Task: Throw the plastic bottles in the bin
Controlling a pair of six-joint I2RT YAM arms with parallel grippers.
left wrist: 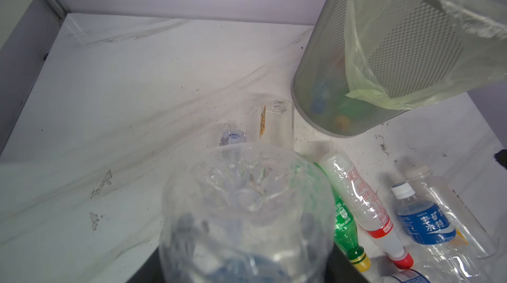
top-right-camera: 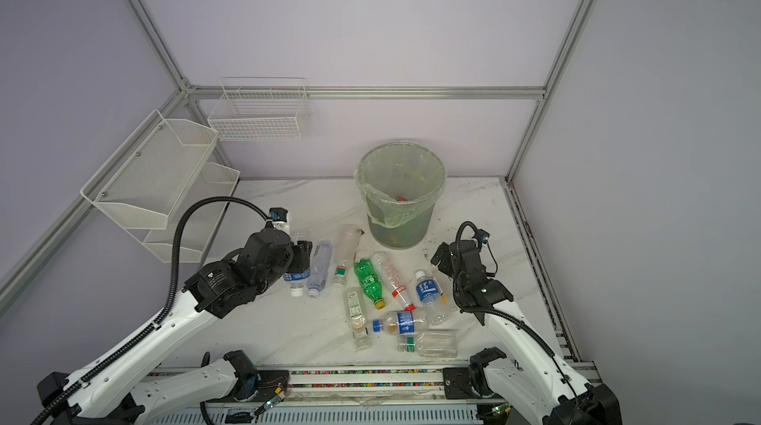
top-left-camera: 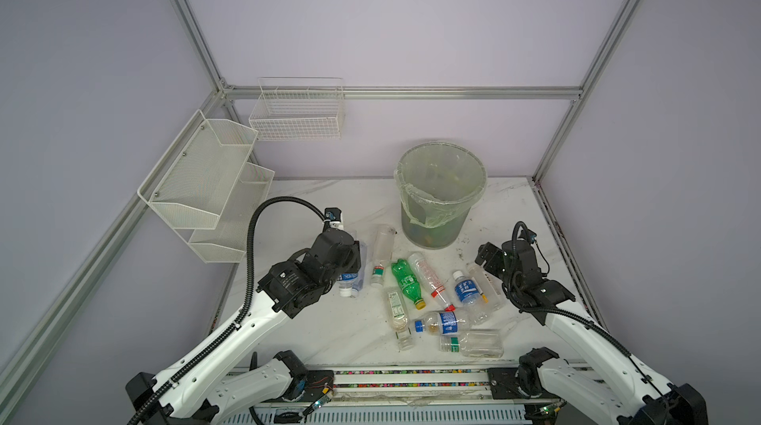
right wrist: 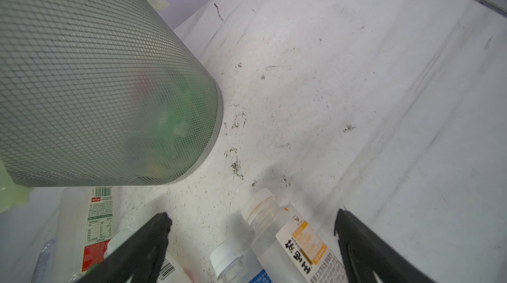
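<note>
My left gripper (top-right-camera: 303, 257) is shut on a clear bottle with a blue label (left wrist: 245, 193), raised over the table's left part; the bottle's base fills the lower middle of the left wrist view and hides most of the fingers. The mesh bin (top-left-camera: 434, 233) with its pale green liner stands at the back, with some coloured things showing inside. My right gripper is open above a clear bottle with an orange label (right wrist: 303, 248), nothing between its fingers. Several more bottles lie on the table, among them a green one (top-left-camera: 408, 283) and a red-capped one (top-left-camera: 429, 278).
White mesh shelves (top-left-camera: 202, 175) hang on the left wall and a wire basket (top-left-camera: 297, 115) on the back wall. The table (left wrist: 105, 108) is bare to the left of the bin. A clear bottle (top-left-camera: 482, 342) lies near the front edge.
</note>
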